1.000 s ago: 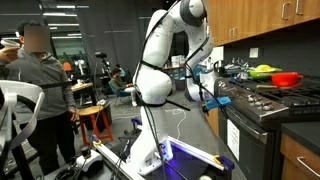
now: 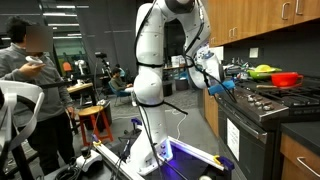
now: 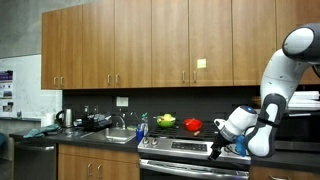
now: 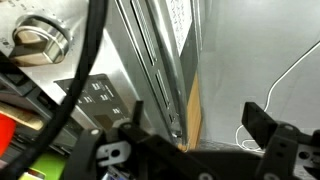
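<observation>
My gripper (image 2: 230,88) is in front of the stove's control panel, near its front edge. From the front, the gripper (image 3: 214,153) hangs just ahead of the oven. The wrist view has the two dark fingers spread wide at the bottom, and the gripper is open with nothing between them. The metal stove front (image 4: 125,75) runs beneath the left finger, with a round knob (image 4: 40,38) at upper left. A red pot (image 2: 286,79) stands on the stove.
Green and yellow items fill a bowl (image 3: 167,120) on the stove. A sink faucet (image 3: 121,120) is farther left along the counter. Grey floor (image 4: 245,70) lies open beside the stove. A person (image 2: 38,80) stands at the left, away from the arm.
The arm's lower part has swung upright and its upper part has risen. The gripper has moved up and toward the stove. The person's hand and head have shifted.
</observation>
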